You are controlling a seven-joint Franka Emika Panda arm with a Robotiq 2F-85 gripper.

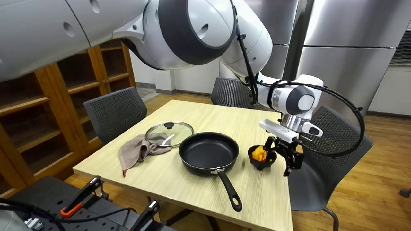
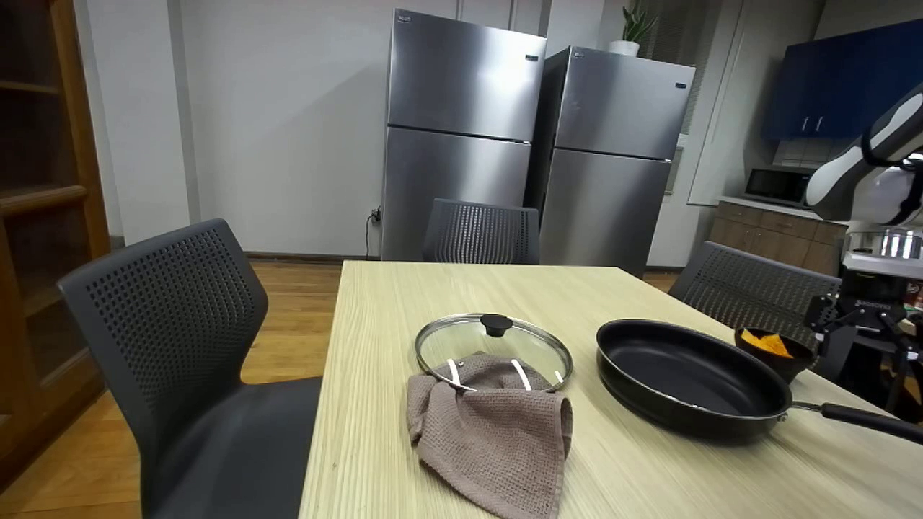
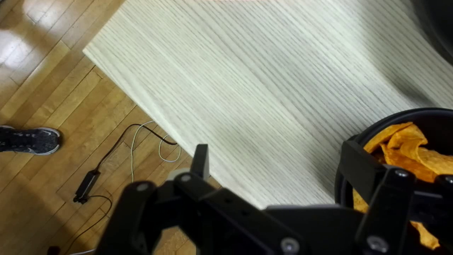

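My gripper is open, its two fingers wide apart with tabletop and the edge of a black bowl showing between them. It hangs over the table's right edge in exterior view 1. One finger [image 3: 359, 168] overlaps the near side of a small black bowl [image 3: 369, 131] in the wrist view; whether it touches the bowl I cannot tell. Orange chips [image 1: 259, 154] fill part of that bowl. Left of the bowl stands a black frying pan [image 1: 210, 150], empty. A glass lid [image 2: 495, 325] with a black knob rests partly on a crumpled brown towel [image 2: 497, 441].
The pan's handle [image 1: 230, 191] points toward the table's front right. Chairs stand around the table, one [image 1: 335, 154] close beneath my gripper. Bare tabletop [image 1: 223, 115] lies behind the pan. A cable [image 3: 112, 148] runs over the floor below.
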